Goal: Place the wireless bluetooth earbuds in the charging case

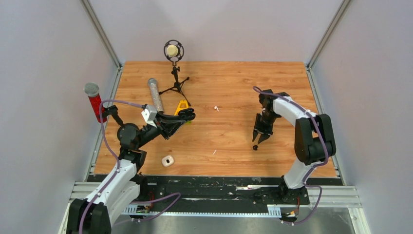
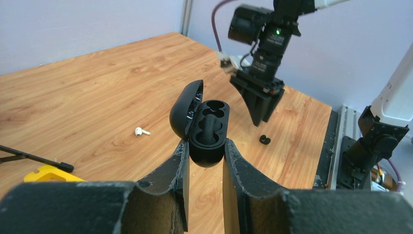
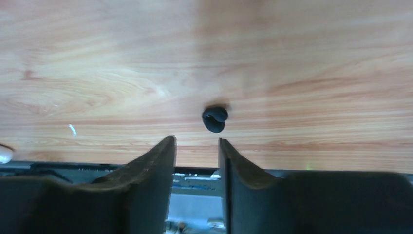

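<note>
My left gripper is shut on the black charging case [image 2: 208, 126], held above the table with its lid raised and round recesses facing up. On the bare wood at the right front lies a small black earbud [image 1: 255, 147], which the right wrist view also shows as a curled dark shape [image 3: 215, 118]. Just behind it, my right gripper [image 1: 258, 140] is open, nothing between its fingers; the earbud lies apart from the tips. Whether anything sits deep in the case's recesses is hard to tell.
A white earbud [image 1: 216, 108] lies mid-table, and a white case [image 1: 167, 161] sits at the left front. Microphones, a black tripod stand [image 1: 176, 87] and a yellow object [image 1: 181, 107] crowd the left. Between the arms the wood is mostly clear.
</note>
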